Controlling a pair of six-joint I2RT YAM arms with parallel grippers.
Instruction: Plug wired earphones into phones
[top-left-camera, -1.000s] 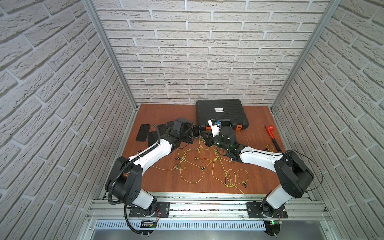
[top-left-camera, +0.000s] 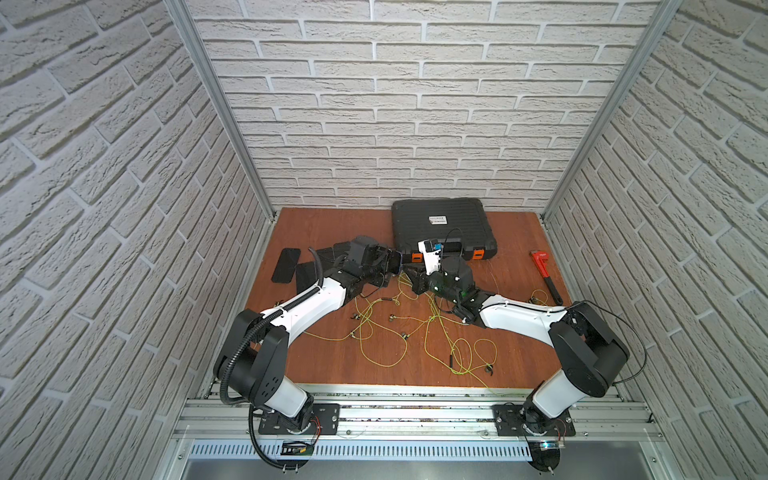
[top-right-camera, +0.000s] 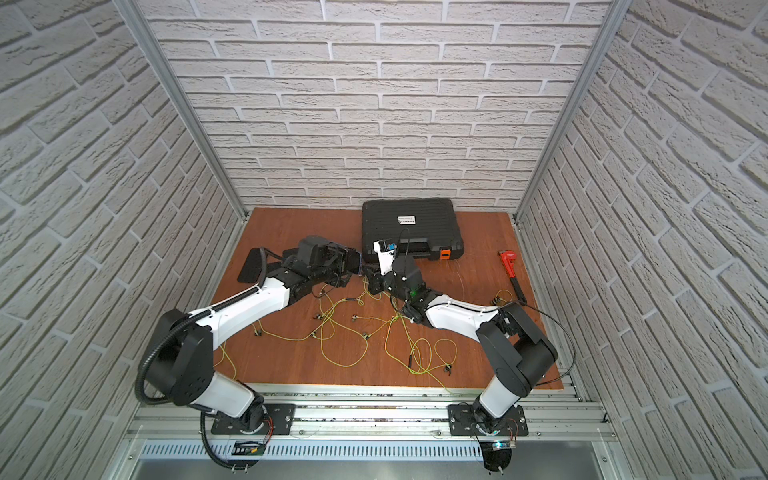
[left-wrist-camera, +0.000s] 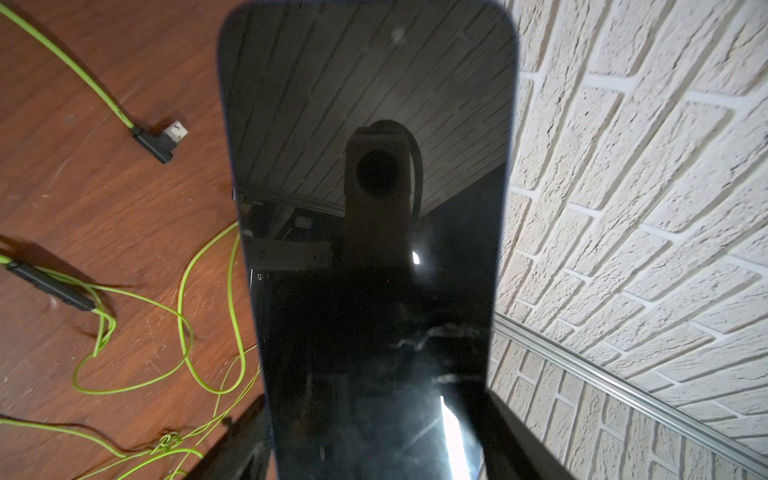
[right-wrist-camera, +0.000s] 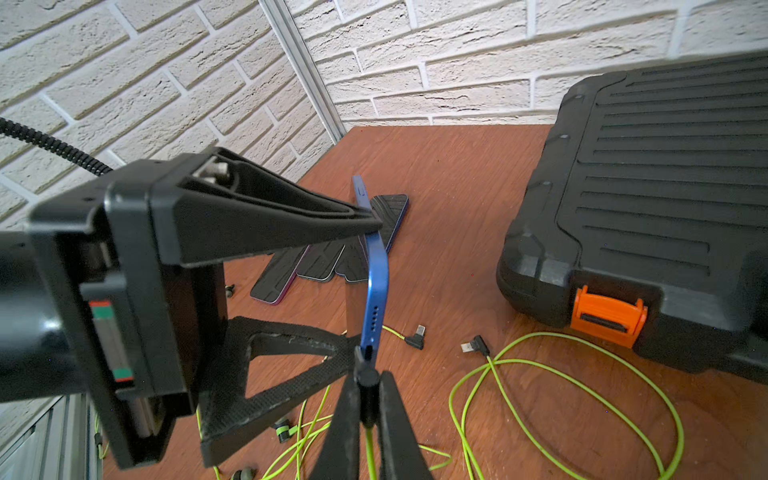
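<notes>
My left gripper (top-left-camera: 390, 264) is shut on a blue-edged phone (left-wrist-camera: 372, 240), held upright at the middle of the work area; its dark glass fills the left wrist view, and the right wrist view shows its blue edge (right-wrist-camera: 376, 288). My right gripper is shut on a black plug (right-wrist-camera: 367, 376) with a yellow-green cable below it. The plug sits at the phone's lower end; whether it is inserted I cannot tell. Yellow-green cables with plugs (right-wrist-camera: 478, 345) lie loose on the table below.
A black case (top-left-camera: 436, 212) stands at the back right of the table. Several phones lie at the left, one (top-left-camera: 285, 264) apart from the others. A red pipe wrench (top-left-camera: 542, 264) lies at the right edge. The back left is clear.
Both arms have barely moved; my right gripper has shifted very slightly, with the phone and plug still held.
</notes>
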